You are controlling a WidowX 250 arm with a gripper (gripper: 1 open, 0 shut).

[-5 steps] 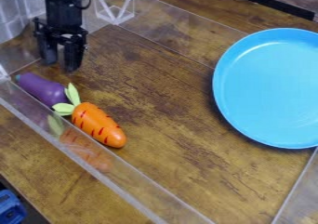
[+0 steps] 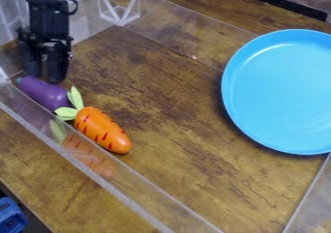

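Observation:
My black gripper (image 2: 45,55) is at the upper left, low over the wooden table just behind a purple eggplant toy (image 2: 45,93); whether its fingers are open or shut is unclear. An orange carrot toy (image 2: 101,129) with dark stripes and pale green leaves lies in front of the eggplant, its leaves close to it.
A large blue plate (image 2: 278,90) fills the right side. Clear plastic walls (image 2: 155,202) edge the area. A blue object (image 2: 10,218) shows at the bottom left corner. The middle of the wooden table (image 2: 175,111) is clear.
My gripper has shifted left and slightly down toward the left wall, nearer the eggplant's back end. The toys and the plate have not visibly moved.

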